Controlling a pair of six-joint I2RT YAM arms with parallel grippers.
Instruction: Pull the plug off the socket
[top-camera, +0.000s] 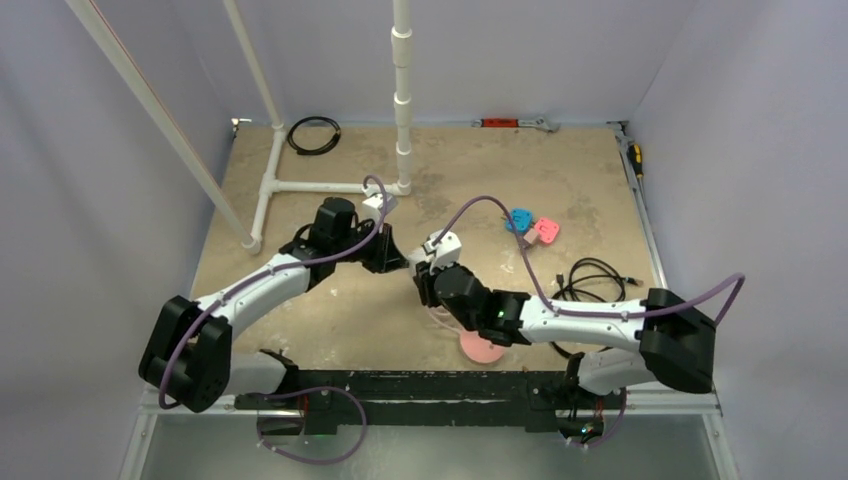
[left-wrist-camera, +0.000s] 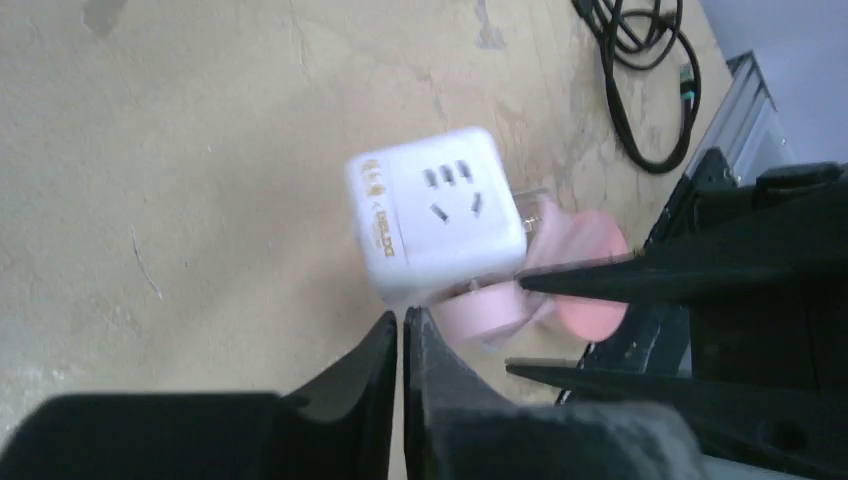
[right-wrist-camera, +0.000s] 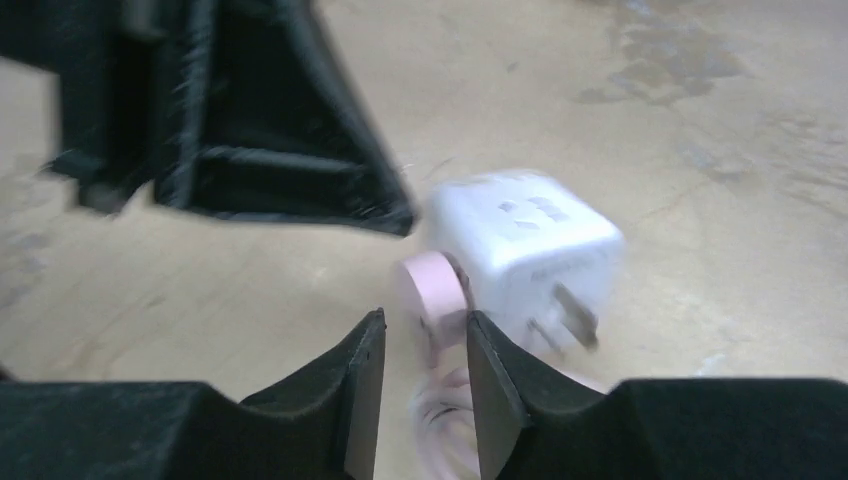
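Observation:
The white socket cube (left-wrist-camera: 440, 215) is just beyond the fingertips of my left gripper, which is shut with nothing between its fingers. Against the socket's side sits the pink plug (left-wrist-camera: 482, 312), its cord trailing off. Whether the plug's pins are fully seated cannot be made out. In the right wrist view, my right gripper stands part open; the plug (right-wrist-camera: 437, 285) and socket (right-wrist-camera: 520, 225) appear beyond its fingertips, slightly blurred. Neither gripper grasps the socket. From the top, the arms cover most of the socket (top-camera: 417, 257).
A round pink disc (top-camera: 481, 347) lies near the front edge. Blue and pink adapters (top-camera: 520, 220) and a black cable coil (top-camera: 592, 280) lie to the right. White pipes (top-camera: 330, 187) stand at the back left. The front-left of the board is free.

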